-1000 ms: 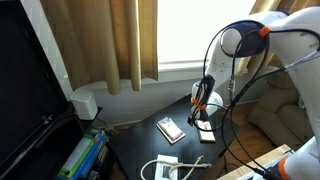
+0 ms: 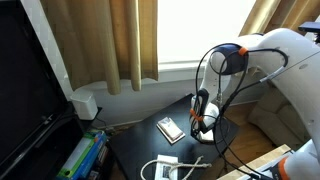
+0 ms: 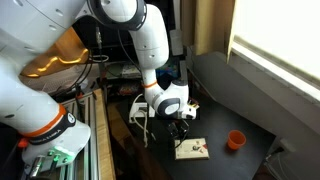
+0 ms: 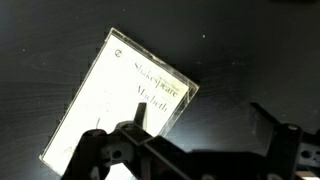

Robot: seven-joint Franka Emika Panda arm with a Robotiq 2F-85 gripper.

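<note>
In the wrist view, a pale book (image 4: pixel 118 100) with "Shakespeare Macbeth" printed on its cover lies flat and slanted on the dark table. My gripper is open, its fingers spread, and nothing shows between them. The book sits to the left, partly behind the left finger. Exterior view 2 has the gripper (image 3: pixel 179 130) low over the table, beside a pale flat book (image 3: pixel 191 149). In exterior view 1, one pale book (image 2: pixel 170 130) lies left of the gripper, and another pale flat thing (image 2: pixel 207 135) is partly hidden below it.
An orange-red cup (image 3: pixel 236 139) stands beyond the book in exterior view 2. A white cable (image 2: pixel 150 163) loops near the front of the table (image 2: pixel 135 148). Bare table surrounds the books. The window wall borders the far side.
Over the last second, the arm has come down and the gripper has shifted slightly toward the near right in exterior view 1. The book on the left has stayed in place.
</note>
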